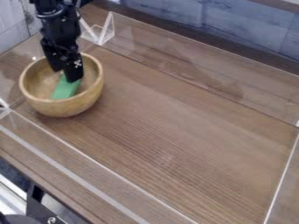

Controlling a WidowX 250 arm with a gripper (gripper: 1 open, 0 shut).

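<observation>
A wooden bowl (65, 101) stands at the left of the table, with a green object (68, 87) lying inside it. My black gripper (63, 70) reaches down from the top left to the back part of the bowl, just above and behind the green object. It is open by the look of its spread fingers, though the dark shapes are small. Whether it touches the green object I cannot tell.
The wooden table (187, 131) is bare across the middle and right. A blue-grey wall (222, 26) runs along the back, and white edges border the left and front.
</observation>
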